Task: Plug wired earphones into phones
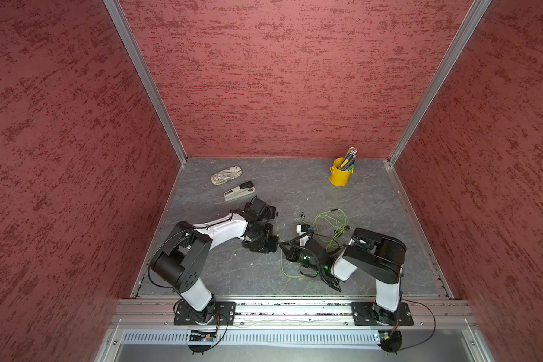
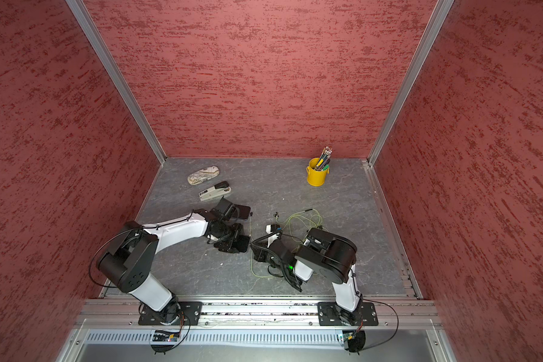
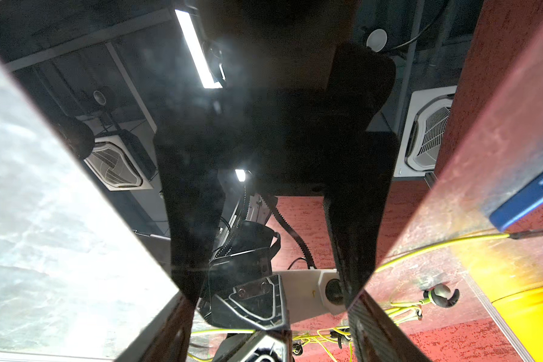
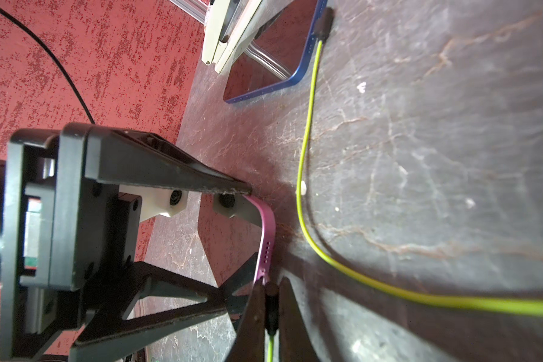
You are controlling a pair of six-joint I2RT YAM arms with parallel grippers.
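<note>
My left gripper is shut on a phone with a pink metal edge, its glossy face mirroring the room in the left wrist view. In the right wrist view my right gripper is shut on a thin black earphone plug (image 4: 272,304) with a yellow-green cable. The plug's front end meets the lower part of the pink edge; whether it sits in the port is hidden. A blue-edged phone (image 4: 277,51) lies flat behind, with another black plug (image 4: 324,25) at its edge and a yellow-green cable (image 4: 307,132) running from it.
Tangled earphone cable (image 1: 338,220) lies right of centre. At the back stand a yellow pencil bucket (image 1: 340,176), a stapler (image 1: 239,191) and a patterned case (image 1: 226,175). Bare table stretches across the back middle.
</note>
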